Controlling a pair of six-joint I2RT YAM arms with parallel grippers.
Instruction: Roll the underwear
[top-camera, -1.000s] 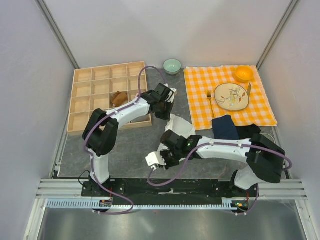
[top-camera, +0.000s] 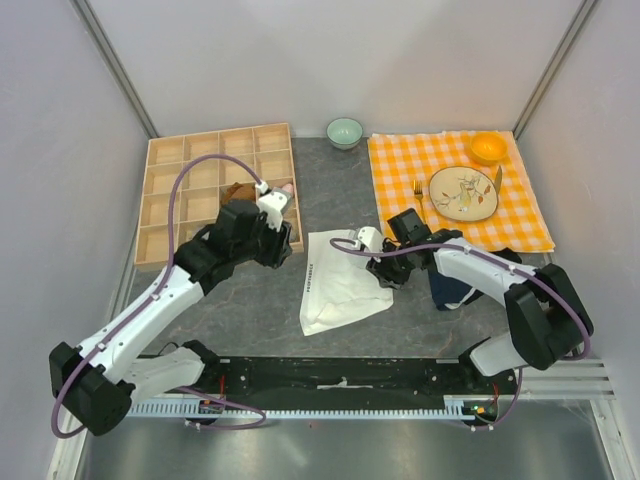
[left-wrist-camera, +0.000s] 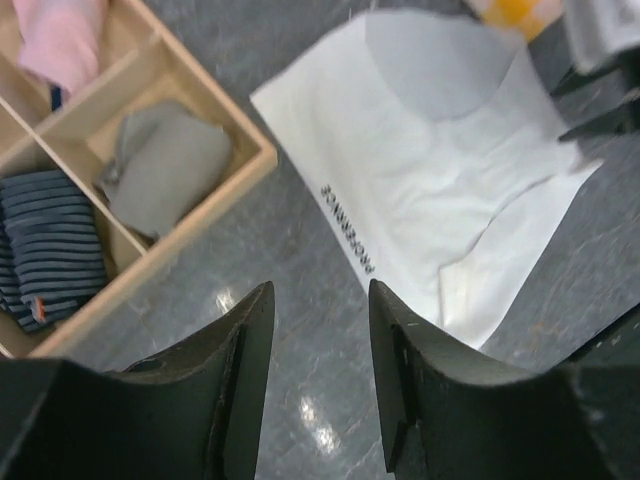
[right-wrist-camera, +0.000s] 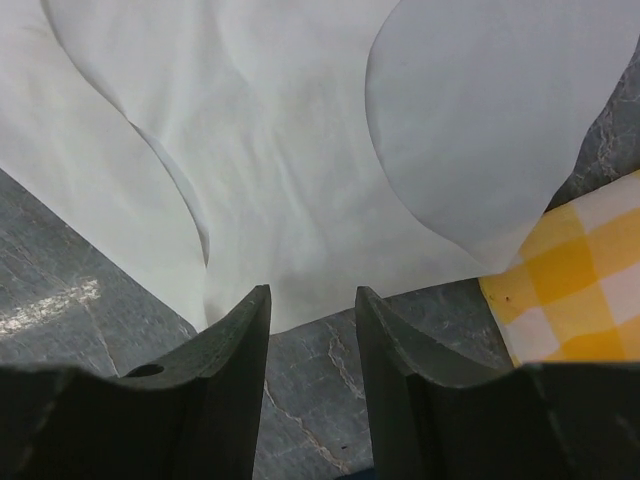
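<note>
The white underwear (top-camera: 345, 285) lies spread nearly flat on the grey table, with dark lettering along its left waistband edge. In the left wrist view, the underwear (left-wrist-camera: 420, 150) shows a curved leg seam and a small turned part near its lower tip. My left gripper (top-camera: 277, 258) is open and empty, to the left of the cloth by the wooden box. Over the right edge of the underwear (right-wrist-camera: 290, 180), my right gripper stands open, with nothing between its fingers. The right arm covers part of the cloth's right side in the top view.
A wooden compartment box (top-camera: 160, 205) holding rolled clothes stands at the back left. On the right, a checkered cloth (top-camera: 395, 180) carries a plate (top-camera: 463, 193), a fork and an orange bowl (top-camera: 488, 148). Dark cloth (top-camera: 440, 288) lies below it. Front-left table is clear.
My left gripper has moved left, away from the cloth. My right gripper went from the front edge back and to the right, and the underwear's front part now lies spread out.
</note>
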